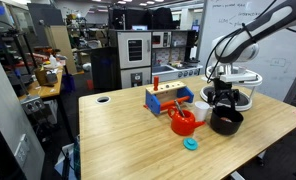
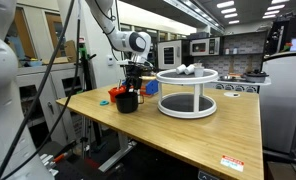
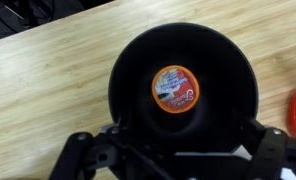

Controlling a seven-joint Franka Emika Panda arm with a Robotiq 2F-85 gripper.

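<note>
A black pot (image 1: pixel 227 124) stands on the wooden table, toward the right side in exterior view 1. Inside it, on the dark floor, lies a small round container with an orange rim and a printed top (image 3: pixel 175 89), as the wrist view shows. My gripper (image 1: pixel 226 100) hangs just above the pot, pointing down. In the wrist view its dark fingers (image 3: pixel 76 152) are spread wide at the lower edge, with nothing held between them. Exterior view 2 has the same pot (image 2: pixel 128 105) near the table's edge, beneath the arm.
Left of the pot in exterior view 1 are a red pot (image 1: pixel 184 125), a white cup (image 1: pixel 201 112), a teal disc (image 1: pixel 190 143) and a blue-and-wood toy box (image 1: pixel 168 96). Behind stands a white two-tier rack (image 2: pixel 196 101). The table's left half is clear.
</note>
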